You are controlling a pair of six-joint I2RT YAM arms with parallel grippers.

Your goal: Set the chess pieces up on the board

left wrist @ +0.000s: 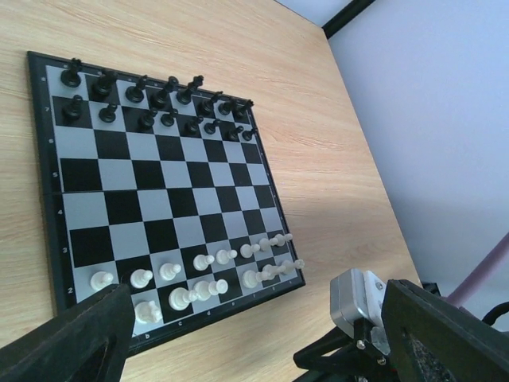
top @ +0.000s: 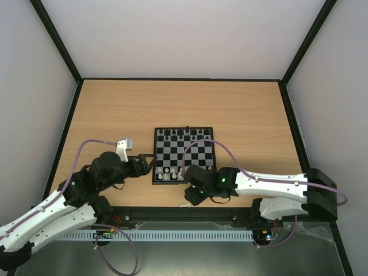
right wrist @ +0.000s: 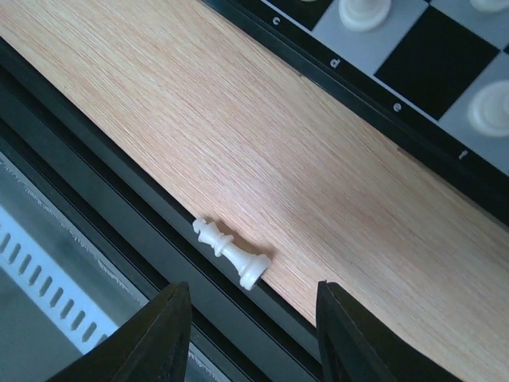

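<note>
The black-and-silver chessboard (top: 184, 150) lies mid-table, with black pieces (left wrist: 148, 118) along its far side and white pieces (left wrist: 182, 298) along its near side. One white king-like piece (right wrist: 235, 252) lies on its side on the wood at the table's front edge, off the board. My right gripper hangs above that edge, its fingers apart and nothing between them; the fallen piece shows just past the fingertips. At the board's left side, my left gripper (top: 152, 160) is open and empty. Its fingers (left wrist: 87, 338) are spread wide in the left wrist view.
A dark frame rail (right wrist: 151, 247) runs along the table's front edge, close to the fallen piece. Beyond it lies a slotted metal strip (top: 155, 236). Bare wood surrounds the board, with wide free room behind it.
</note>
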